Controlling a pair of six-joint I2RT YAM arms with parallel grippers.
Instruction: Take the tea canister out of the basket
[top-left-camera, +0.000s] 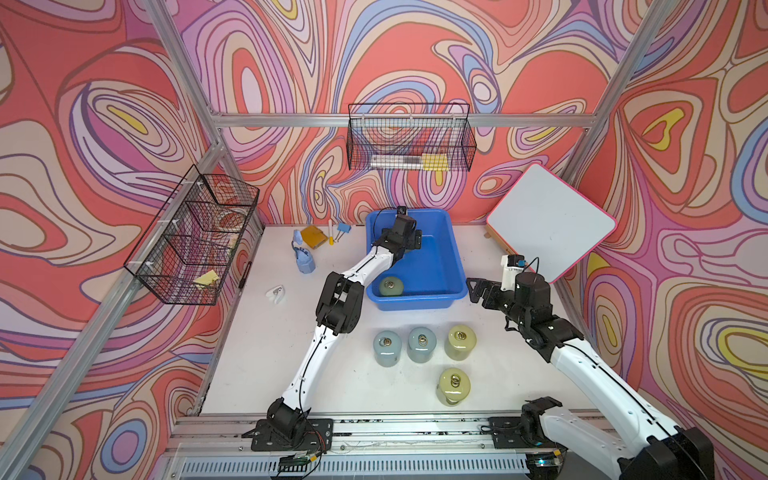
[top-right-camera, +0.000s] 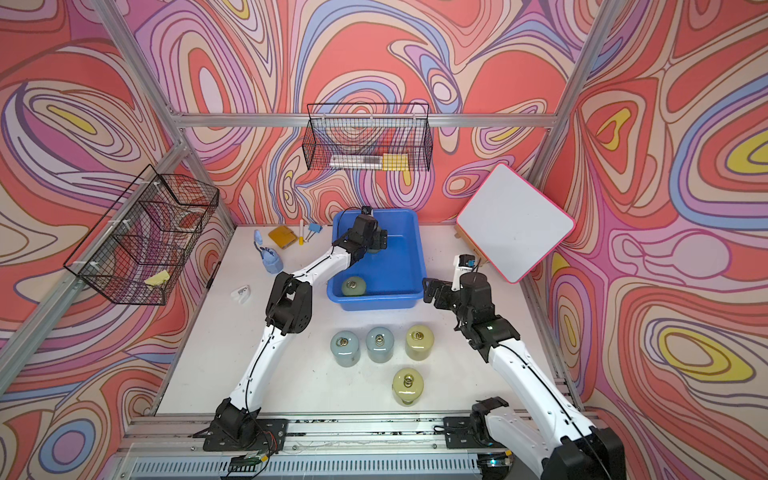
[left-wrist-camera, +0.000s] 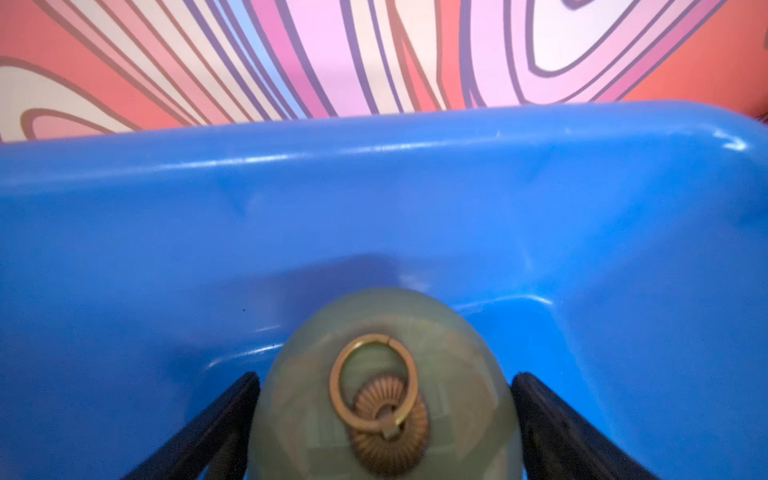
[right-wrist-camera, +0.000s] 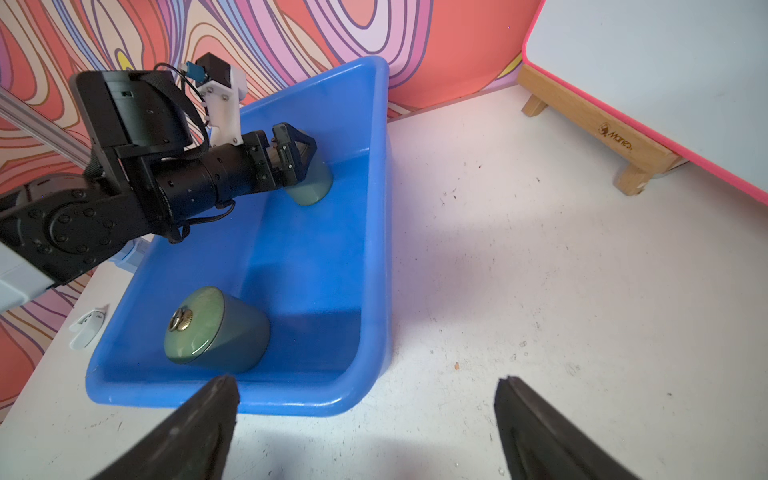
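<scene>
A green tea canister (left-wrist-camera: 464, 376) with a brass ring on its lid stands at the far end of the blue basket (top-left-camera: 432, 264). Around it, my left gripper is open, one finger on each side; whether the pads touch the canister cannot be told. From the right wrist view, this canister (right-wrist-camera: 312, 185) shows partly behind the left fingers. A second green canister (right-wrist-camera: 236, 336) rests in the basket's near left corner. Outside the basket's right side, my right gripper (top-left-camera: 477, 290) is open over the table, nothing between its fingers.
In front of the basket stand two blue-grey canisters (top-left-camera: 387, 349) and two olive ones (top-left-camera: 461, 342). A whiteboard (top-left-camera: 552, 220) on a wooden stand leans at back right. A blue spray bottle (top-left-camera: 303, 254) is left of the basket. Table space at far left is mostly clear.
</scene>
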